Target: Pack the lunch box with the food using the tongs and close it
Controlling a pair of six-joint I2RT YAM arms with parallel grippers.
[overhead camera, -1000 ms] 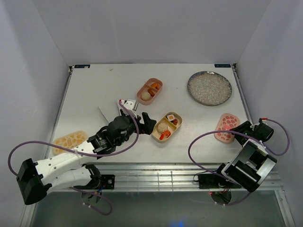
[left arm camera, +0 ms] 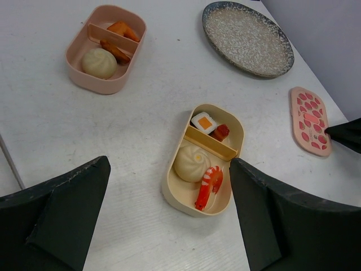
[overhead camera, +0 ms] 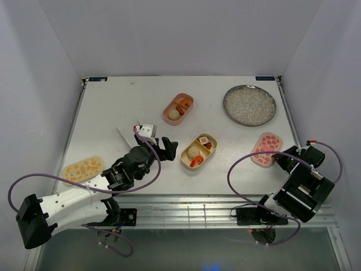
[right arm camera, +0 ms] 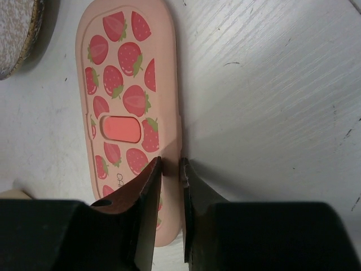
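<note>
A pink strawberry-patterned lid point(overhead camera: 265, 144) lies on the table at the right. My right gripper has its fingertips at the lid's long edge, apparently pinching it, though how firmly is unclear. A cream lunch box point(left arm camera: 175, 192) holds a bun, shrimp and small pieces. Behind it sits a pink lunch box point(overhead camera: 166, 112) with a bun and orange pieces. My left gripper point(overhead camera: 168, 149) hangs open left of the cream box, nothing between its fingers. A yellow patterned lid point(overhead camera: 84, 169) lies at the far left.
A speckled round plate point(overhead camera: 249, 104) lies at the back right. A pale thin item, partly hidden by the left arm, lies at centre left. The back left and the table between the boxes and plate are clear.
My left gripper has moved slightly left, away from the cream box. The right arm and the pink lid have shifted slightly leftward.
</note>
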